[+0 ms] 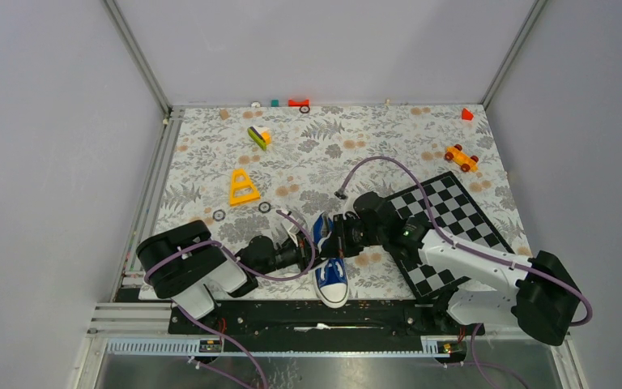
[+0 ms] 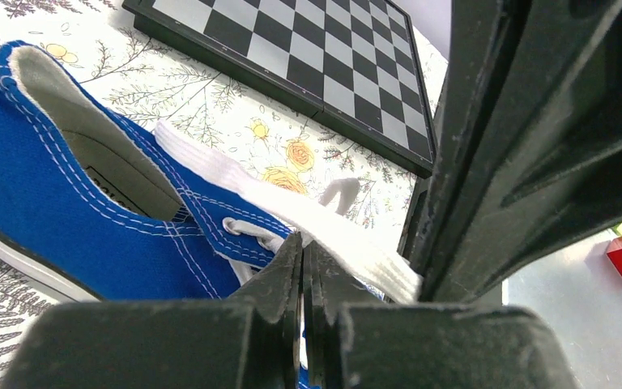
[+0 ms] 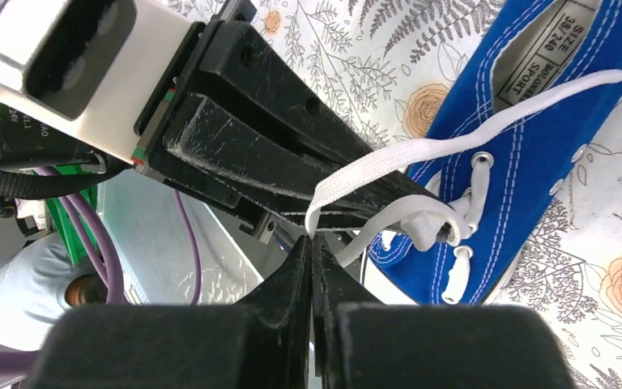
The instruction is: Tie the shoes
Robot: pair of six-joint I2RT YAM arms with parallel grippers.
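The blue canvas shoe with a white toe cap lies near the table's front edge, toe towards the front. Its tongue and eyelets show beside my grippers in the right wrist view. My right gripper is shut on a white lace, one part of which runs off past the shoe opening. Another part curves across the left fingers to a bunched knot at the eyelets. My left gripper is shut low over the tongue, lace touching its tips; whether any is pinched between them is unclear.
A checkered board lies to the right of the shoe, partly under the right arm. A yellow triangle, black rings and a toy car are scattered further back. The table's middle is largely clear.
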